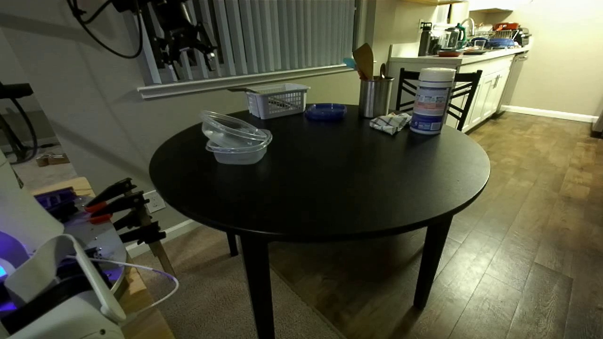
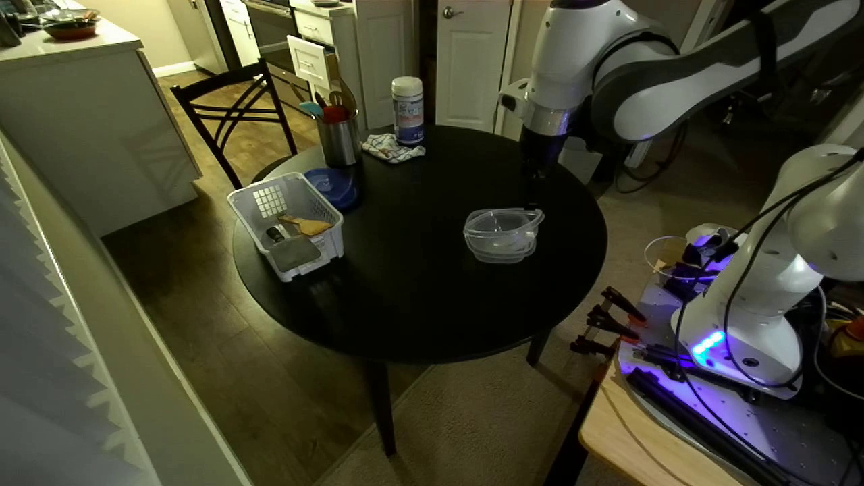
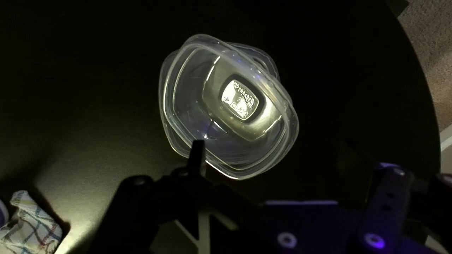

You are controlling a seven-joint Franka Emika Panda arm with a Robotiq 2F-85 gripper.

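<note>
Two clear plastic containers sit together on the round black table. The lower container stands upright, while the upper container leans tilted in it, raised on one side. From above, the tilted container covers most of the other one, and embossed lettering catches the light on its base. My gripper hangs in the air well above the table, open and holding nothing. One dark finger overlaps the containers' near rim in the wrist view; the other is hard to make out against the black tabletop.
A white basket holding a wooden-ended utensil, a blue dish, a steel utensil holder, a checked cloth and a wipes canister line the table's far side. The tabletop's middle and front are clear.
</note>
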